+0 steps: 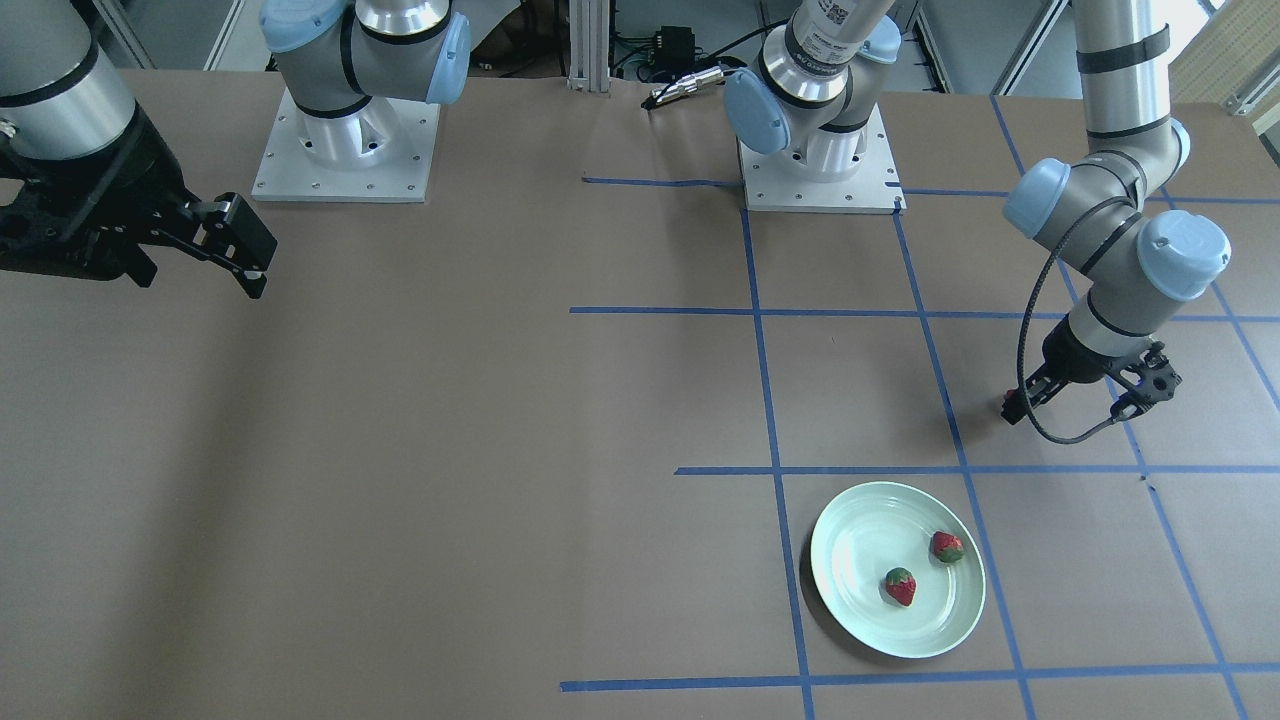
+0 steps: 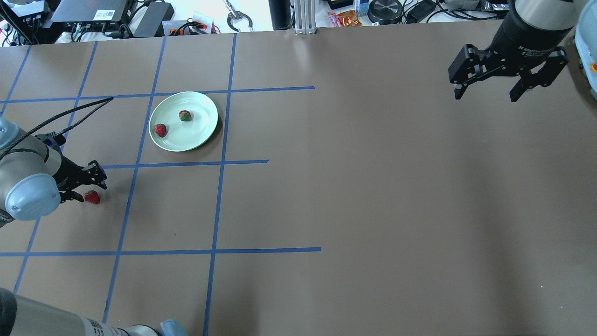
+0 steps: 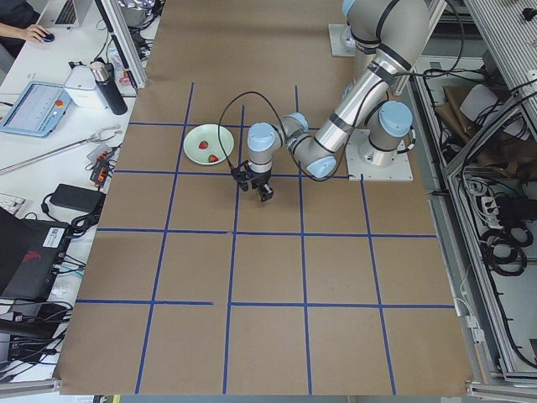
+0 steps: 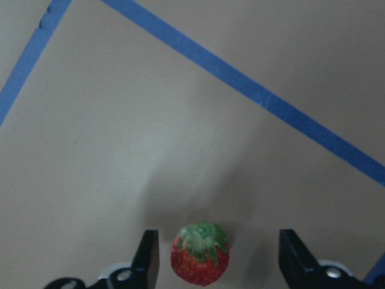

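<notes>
A red strawberry (image 4: 200,259) with green leaves lies on the taped table, between the open fingers of my gripper in the wrist view, touching neither as far as I can tell. From above, that berry (image 2: 92,197) shows just beside the gripper (image 2: 91,190); in the front view the gripper (image 1: 1020,402) mostly hides it. A pale green plate (image 1: 864,576) holds two other strawberries (image 1: 900,588).
Another arm's black gripper (image 2: 506,73) hangs over the table at the top right of the top view, well away. More arm bases stand along the table's edge. The bare table (image 2: 392,213) between the plate and the other arm's black gripper is clear.
</notes>
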